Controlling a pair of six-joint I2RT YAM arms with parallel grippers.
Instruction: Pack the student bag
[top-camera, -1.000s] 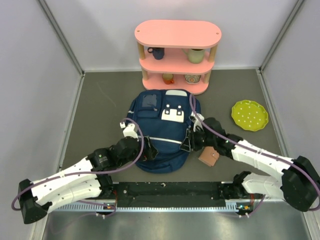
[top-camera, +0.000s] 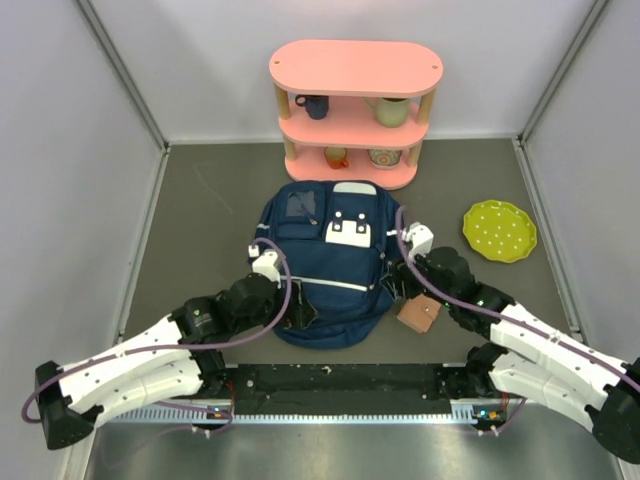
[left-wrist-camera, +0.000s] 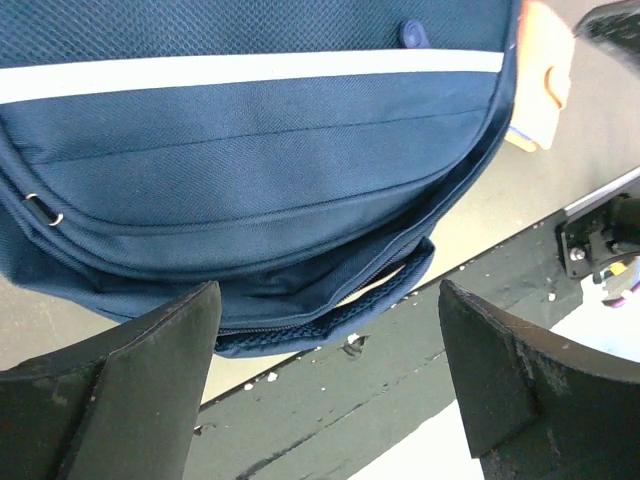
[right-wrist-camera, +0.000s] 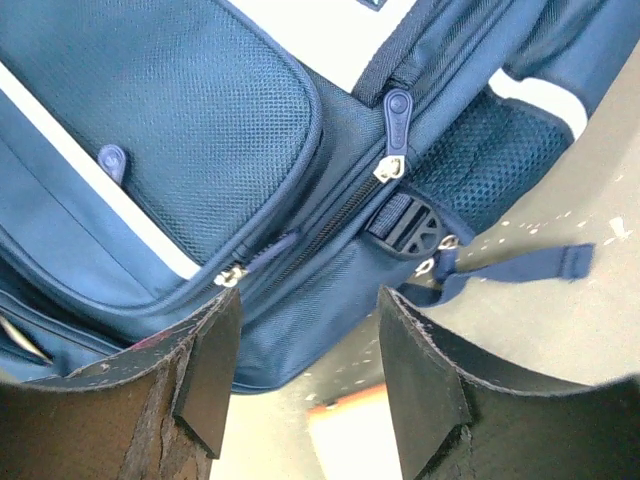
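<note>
A navy backpack (top-camera: 330, 265) lies flat in the middle of the mat, white stripes and zippers showing. My left gripper (top-camera: 298, 310) hangs over its lower left part; in the left wrist view its fingers stand apart with nothing between them. My right gripper (top-camera: 398, 282) is at the bag's right edge; the right wrist view shows its fingers apart, empty, below a zipper pull (right-wrist-camera: 397, 130) and a buckle (right-wrist-camera: 405, 225). A tan item (top-camera: 418, 314), perhaps a notebook, lies beside the bag at lower right.
A pink shelf (top-camera: 355, 65) with mugs, a pot and a bowl stands at the back. A green dotted plate (top-camera: 499, 230) lies at the right. The mat left of the bag is clear.
My right gripper has moved right from over the bag to its edge, and its arm has turned. The left arm has shifted slightly to the right.
</note>
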